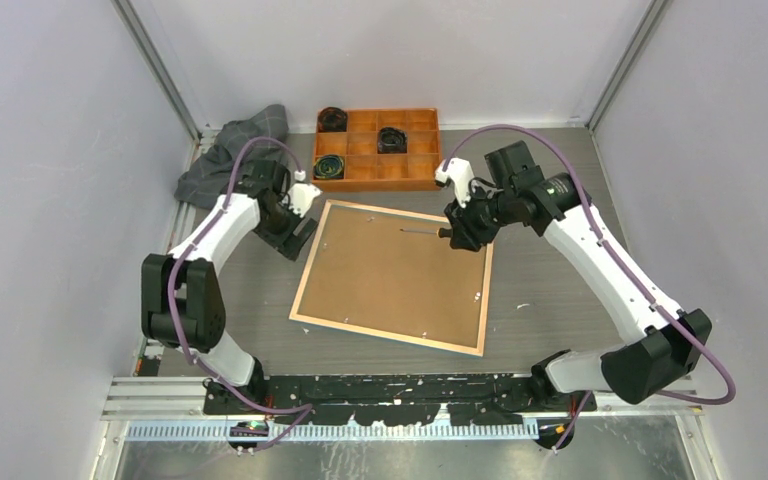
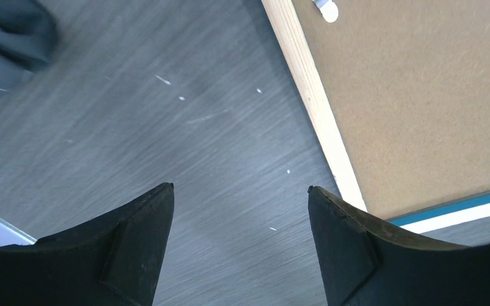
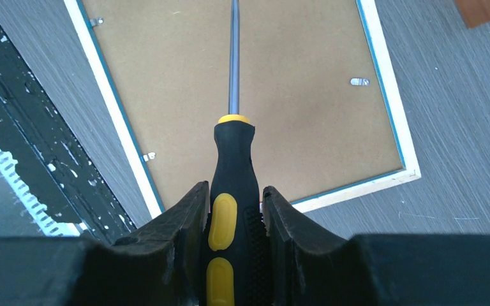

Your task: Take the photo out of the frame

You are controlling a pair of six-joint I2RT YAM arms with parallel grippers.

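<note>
A wooden picture frame (image 1: 392, 338) lies face down on the grey table, its brown backing board (image 1: 380, 270) upward. Small metal tabs show along its edges, such as three metal tabs (image 3: 360, 81) in the right wrist view. My right gripper is shut on the black and yellow handle of a screwdriver (image 3: 234, 159). In the top view that screwdriver points left above the upper right part of the board. My left gripper stands open and empty over bare table, just left of the frame's left edge. No photo is visible.
At the back stands an orange compartment tray (image 1: 362, 183) holding several dark coils. A crumpled grey cloth (image 1: 222, 165) lies at the back left. Bare table shows on both sides of the frame, and a dark worn strip (image 1: 310, 388) runs along the front.
</note>
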